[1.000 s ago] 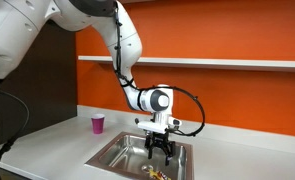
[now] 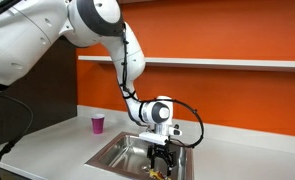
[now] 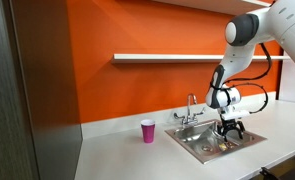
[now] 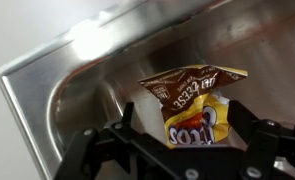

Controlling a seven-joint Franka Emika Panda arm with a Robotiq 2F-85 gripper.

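Note:
A brown and yellow snack packet [image 4: 190,105] lies in the steel sink [image 4: 77,100], crumpled, with printed lettering toward the wrist camera. My gripper is open, with the packet in view between its two dark fingers. In the first exterior view the gripper [image 2: 161,162] points down into the sink [image 2: 111,155], with a bit of the packet [image 2: 157,174] showing just beneath it. The second exterior view has the gripper [image 3: 230,134] low over the sink's right part. Whether the fingertips touch the packet I cannot tell.
A magenta cup [image 2: 98,123] stands on the white counter [image 2: 57,150] left of the sink. Behind the basin rises a faucet [image 3: 190,108]. A white shelf [image 3: 187,54] runs along the orange wall. Wide counter space beside the sink is clear.
My gripper has come down lower into the sink, closer to the packet. The packet and cup appear to be where they were.

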